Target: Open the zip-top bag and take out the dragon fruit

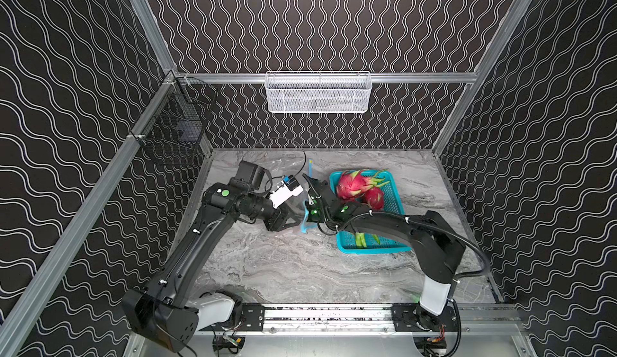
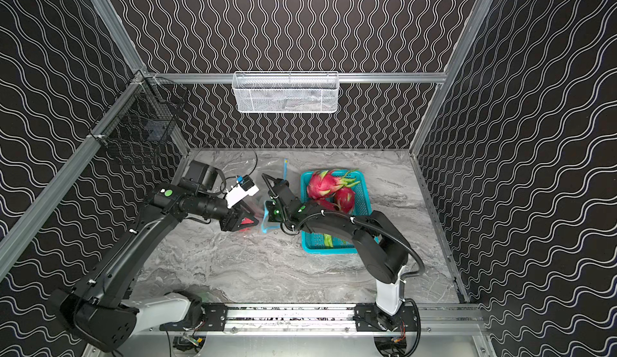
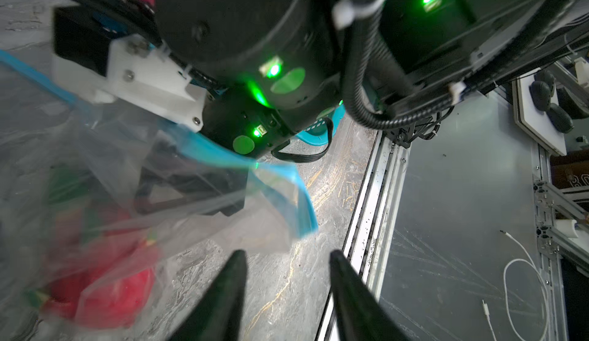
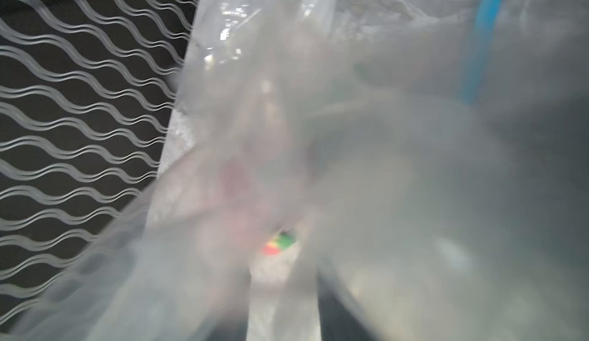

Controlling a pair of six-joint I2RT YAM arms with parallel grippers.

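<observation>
The clear zip top bag (image 3: 202,218) with its blue strip lies between my grippers, its mouth spread around the right gripper's end. Inside, a red dragon fruit (image 3: 110,292) shows through the film in the left wrist view. My left gripper is open beside the bag's mouth, nothing between its fingers. Blurred film fills the right wrist view, where my right gripper has its fingers apart; a small red and green bit of fruit (image 4: 279,242) shows beyond the gap. From above, the right arm covers much of the bag's mouth.
A turquoise basket (image 1: 372,251) with several dragon fruits (image 1: 350,183) stands to the right, partly under the right arm. The table's front strip (image 1: 289,273) is clear. A white wire basket (image 1: 318,96) hangs at the back, a black one (image 1: 173,125) at the left.
</observation>
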